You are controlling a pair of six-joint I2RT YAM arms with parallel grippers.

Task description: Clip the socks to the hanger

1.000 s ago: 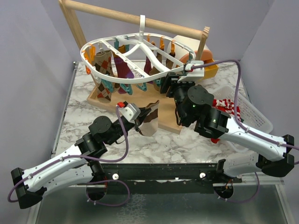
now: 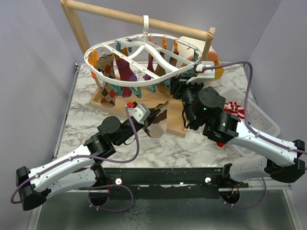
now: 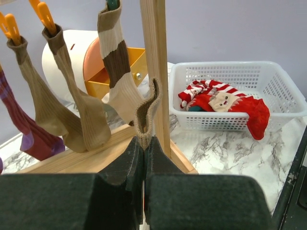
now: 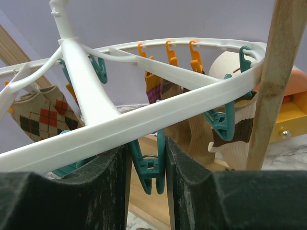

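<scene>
In the left wrist view my left gripper is shut on a brown-and-cream sock [image 3: 146,112], which stands up from the fingertips. From above, this sock [image 2: 158,125] hangs below the hanger's front rim, apart from it. The white oval hanger [image 2: 128,84] carries teal and orange clips. My right gripper has its fingers against both sides of a teal clip [image 4: 149,167] under the rim; no sock is in that clip. Several socks hang from other clips, among them an argyle sock [image 2: 108,86] and a purple sock [image 2: 125,72].
A wooden stand [image 2: 139,17] holds the hanger over its wooden base [image 2: 178,125]. On the right, a white basket [image 2: 261,117] contains red-and-white socks [image 2: 234,109]. Behind the stand is a round white object with a yellow drawer [image 2: 218,73]. The marble table is clear at front left.
My left gripper has moved right and slightly toward the back with the sock, closer to the right gripper. The hanger has swung a little. The right arm has shifted only slightly.
</scene>
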